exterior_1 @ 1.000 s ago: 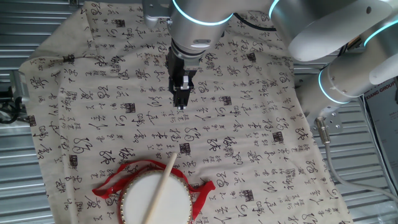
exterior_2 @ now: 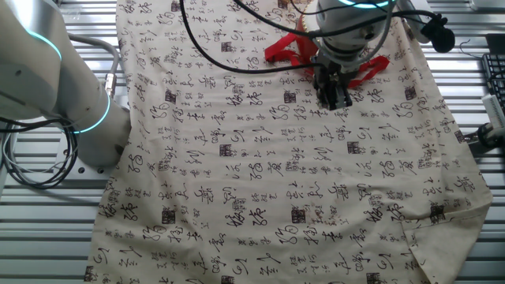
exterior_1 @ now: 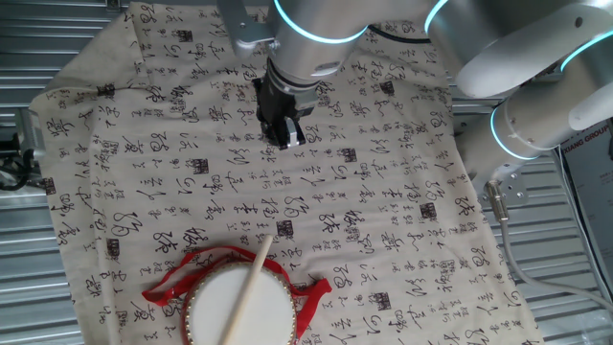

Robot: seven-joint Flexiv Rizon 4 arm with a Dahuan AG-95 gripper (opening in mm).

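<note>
A small drum [exterior_1: 215,302] with a white head, a studded rim and a red ribbon [exterior_1: 313,305] lies at the near edge of exterior view 1, partly cut off by the frame. Across its head rests a pale wooden drumstick [exterior_1: 251,286]. My black gripper [exterior_1: 287,144] hangs over the cloth, well apart from the drum, on its far side. Nothing shows held in it, but how its fingers stand is unclear. In exterior view 2 the gripper [exterior_2: 336,106] points down, and the arm hides most of the drum, leaving parts of the red ribbon [exterior_2: 281,52] visible.
A cream cloth [exterior_1: 383,249] with black calligraphy covers the table and is mostly bare. One corner is folded over. The arm's base [exterior_2: 93,134] stands beside the cloth. Dark cables [exterior_2: 213,59] loop from the arm. A black device [exterior_1: 14,158] sits at the left edge.
My gripper has turned and tilted, its tips shifting slightly right and up in exterior view 1, while the arm has moved a little. The drum and drumstick have stayed in place.
</note>
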